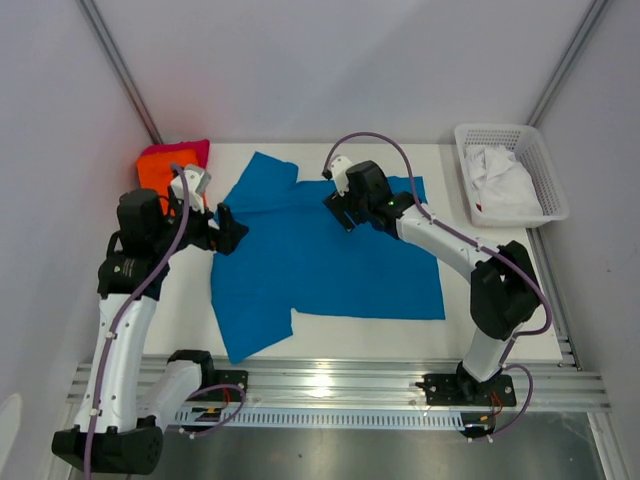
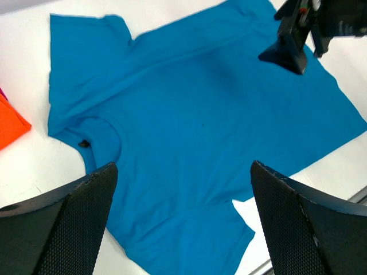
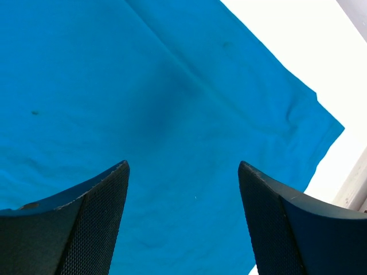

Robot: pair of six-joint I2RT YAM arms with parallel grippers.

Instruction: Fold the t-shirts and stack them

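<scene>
A blue t-shirt point(image 1: 320, 270) lies spread flat on the white table point(image 1: 500, 335), one sleeve toward the back left and another toward the front left; it fills much of both wrist views. My left gripper point(image 1: 220, 228) is open above the shirt's left part, with nothing between its fingers in the left wrist view. My right gripper point(image 1: 338, 208) hangs open over the upper middle of the shirt, only blue cloth below it in the right wrist view.
Orange cloth point(image 1: 157, 172) and red cloth point(image 1: 195, 150) lie stacked at the back left. A white basket point(image 1: 545, 190) holding white cloth point(image 1: 495, 175) stands at the back right. The table is bare along its front edge except where the shirt's front left sleeve reaches it.
</scene>
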